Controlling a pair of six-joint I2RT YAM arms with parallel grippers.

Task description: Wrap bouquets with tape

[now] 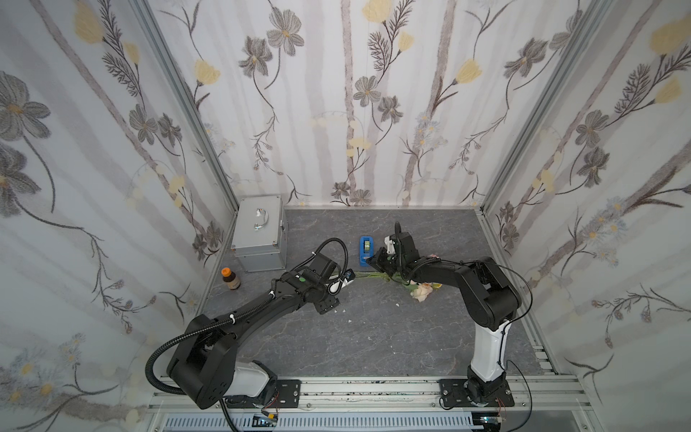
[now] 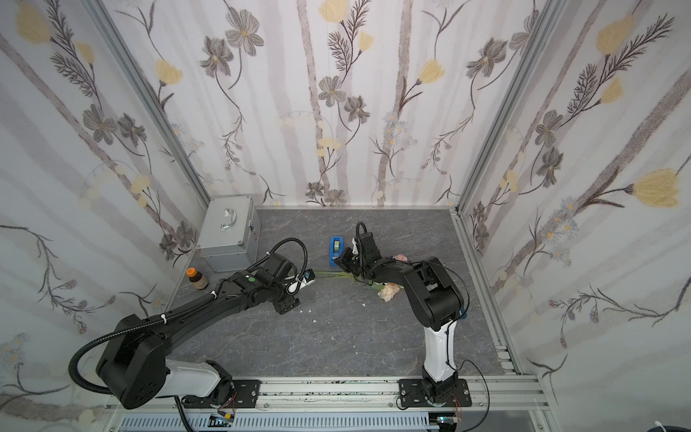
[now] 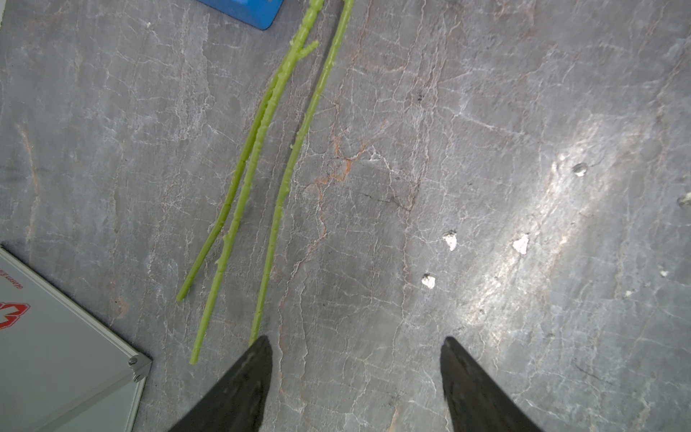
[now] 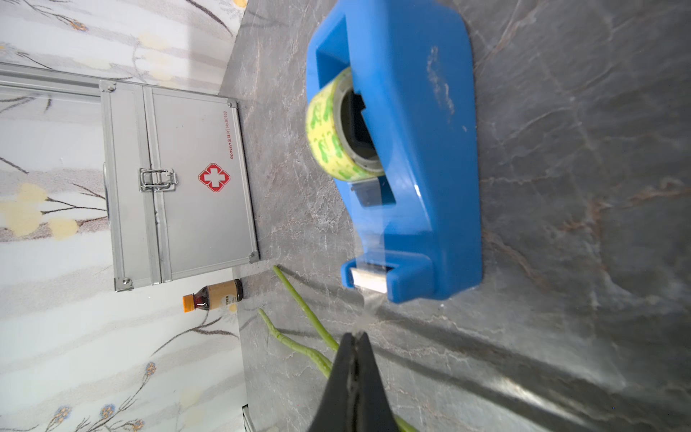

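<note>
A blue tape dispenser [image 4: 439, 180] holds a yellow-green tape roll [image 4: 327, 126], with clear tape hanging at its cutter. My right gripper is shut just beside the cutter; whether tape is between its tips is unclear. Green stems [image 3: 244, 187] lie on the floor, running toward pink and cream flower heads [image 1: 421, 291] under the right arm. My left gripper stands open over the floor, near the stems' cut ends, nothing between its fingers.
A metal first-aid case [image 1: 253, 237] stands at the back left, with an orange-capped bottle [image 1: 231, 280] before it. The front middle of the grey floor [image 1: 374, 338] is clear apart from small white bits.
</note>
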